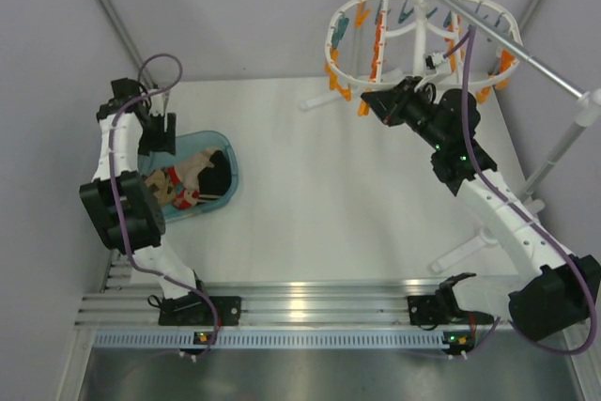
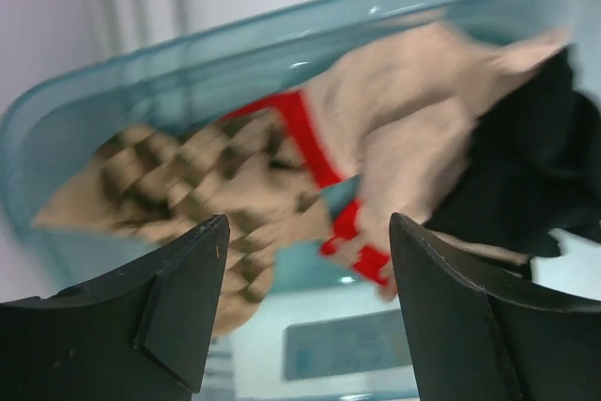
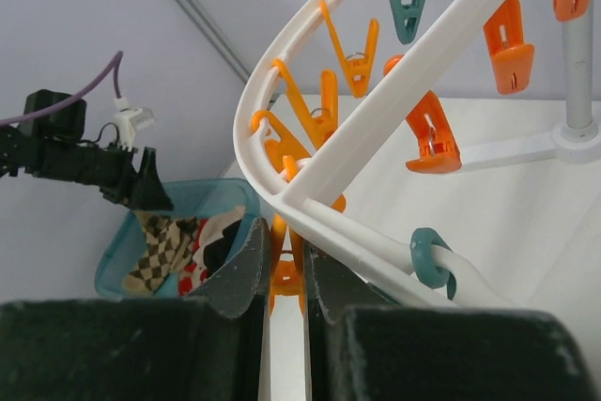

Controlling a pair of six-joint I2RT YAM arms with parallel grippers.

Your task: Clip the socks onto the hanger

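Observation:
Loose socks lie heaped in a blue-green bin (image 1: 232, 187) at the left. In the left wrist view, a brown checkered sock (image 2: 216, 199) lies at left, beige and red socks (image 2: 413, 147) in the middle, and black fabric (image 2: 526, 166) at right. Above the bin, my left gripper is open with nothing between its fingers. The white oval hanger (image 1: 355, 80) carries orange and green clips around its ring. At its near left edge, my right gripper is shut on an orange clip (image 3: 279, 232). No sock shows in that clip.
A metal rail (image 1: 502, 37) runs slantwise over the right side, with the hanger hanging below it. White legs of its stand (image 1: 460, 253) reach onto the table. Between bin and hanger, the white tabletop (image 1: 291, 185) is clear.

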